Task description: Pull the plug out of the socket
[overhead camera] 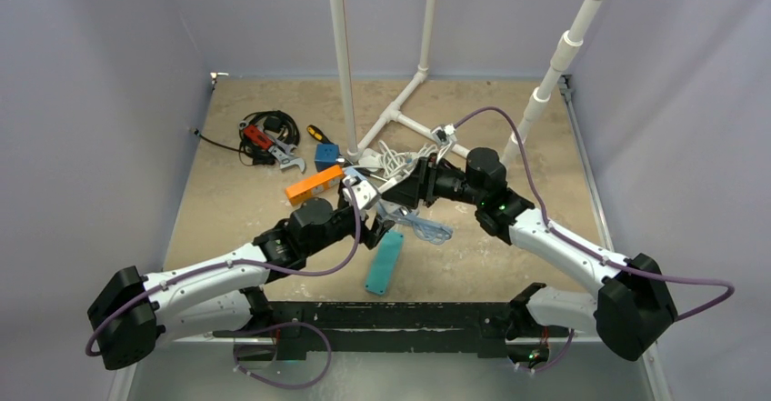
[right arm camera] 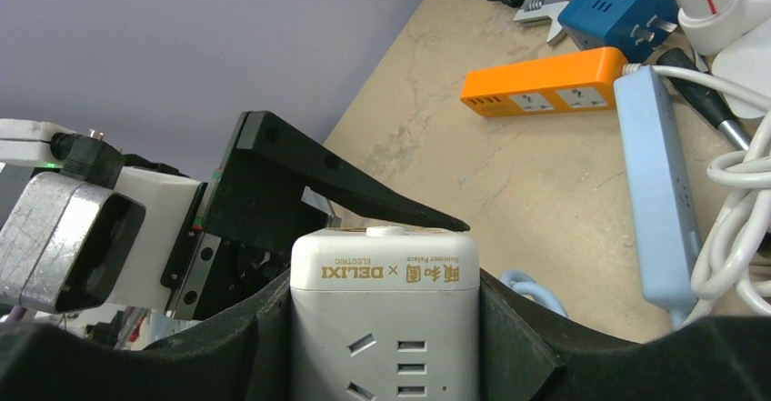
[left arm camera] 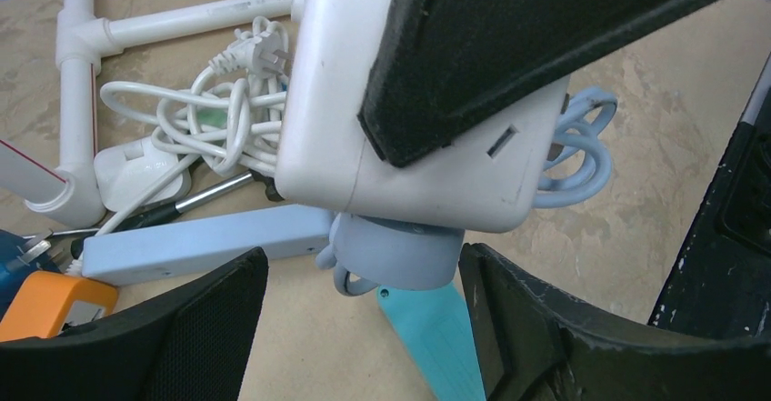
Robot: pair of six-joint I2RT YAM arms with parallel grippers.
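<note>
The white socket block (right arm camera: 385, 328) with gold lettering is held off the table, with my right gripper shut on it from both sides. From its underside in the left wrist view sticks a pale blue plug (left arm camera: 395, 254) with a blue cord, seated against the block. My left gripper stands open, its fingers (left arm camera: 214, 315) on either side of the plug. The right finger lies close to the plug, while a gap shows on the left; contact cannot be made out. In the right wrist view a left finger (right arm camera: 364, 187) reaches behind the socket, hiding the plug.
An orange power strip (right arm camera: 545, 83), a blue strip (right arm camera: 656, 183) and a blue adapter (right arm camera: 618, 12) lie on the table. White coiled cable (left arm camera: 232, 115) and white pipes (left arm camera: 195, 17) stand behind. Below the grippers lies a teal strip (overhead camera: 385, 263). Table at front right is clear.
</note>
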